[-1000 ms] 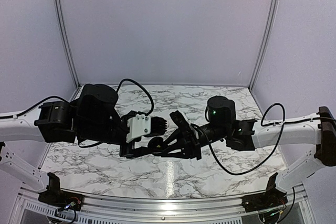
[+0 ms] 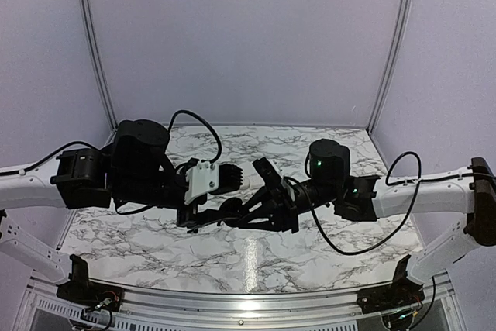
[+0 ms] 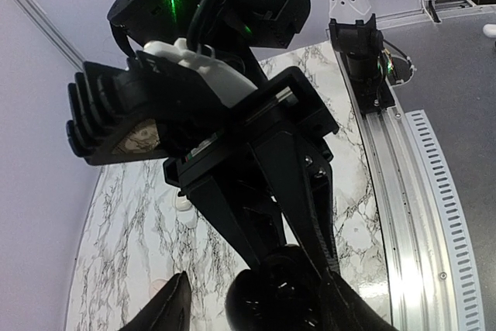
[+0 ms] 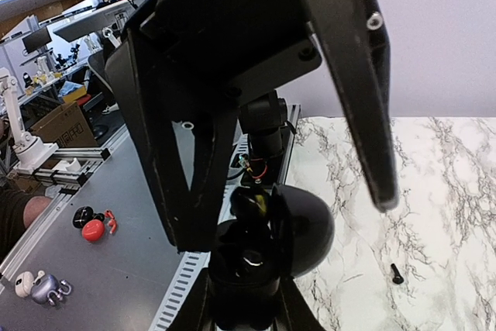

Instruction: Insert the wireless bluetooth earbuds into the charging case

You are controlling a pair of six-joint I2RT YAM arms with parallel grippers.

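Observation:
A black glossy charging case is held in the middle of the scene, also seen as a dark body with its round lid (image 4: 306, 230) in the right wrist view. My right gripper (image 2: 240, 218) is shut on it, its fingertips at the case in the left wrist view. My left gripper has its fingers apart on either side of the case; in the right wrist view they reach over it from above. Whether an earbud sits in the case is hard to tell among the dark shapes.
Marble table (image 2: 248, 261) is mostly clear below the arms. A small white object (image 3: 183, 201) lies on it, partly hidden, and a small black piece (image 4: 397, 275) lies apart. Walls surround the table.
Both grippers have shifted slightly near the case; my left one sits a little further left than a second ago, and the right wrist is slightly raised.

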